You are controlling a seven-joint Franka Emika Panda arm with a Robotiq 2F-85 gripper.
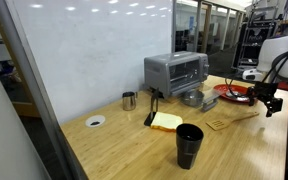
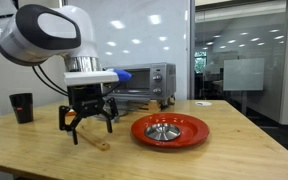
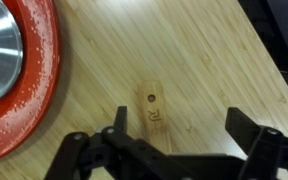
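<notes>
A wooden spatula (image 1: pixel 231 121) lies flat on the table, its handle pointing toward my gripper (image 1: pixel 267 106). In the wrist view the handle's end (image 3: pixel 154 112) shows between and a little beyond the open fingers, with bare wood around it. The gripper (image 2: pixel 88 124) stands just above the table in the second exterior view, and the handle (image 2: pixel 94 142) runs beneath it. Nothing is held. Whether the fingertips touch the table, I cannot tell.
Beside the gripper is a red plate (image 2: pixel 192 126) with a metal lid or bowl (image 2: pixel 162 132) on it. A toaster oven (image 1: pixel 176 72), a metal pot (image 1: pixel 193 98), a black cup (image 1: pixel 188 145), a steel cup (image 1: pixel 129 101) and a yellow sponge-like piece (image 1: pixel 166 122) stand farther off. The table's front is clear.
</notes>
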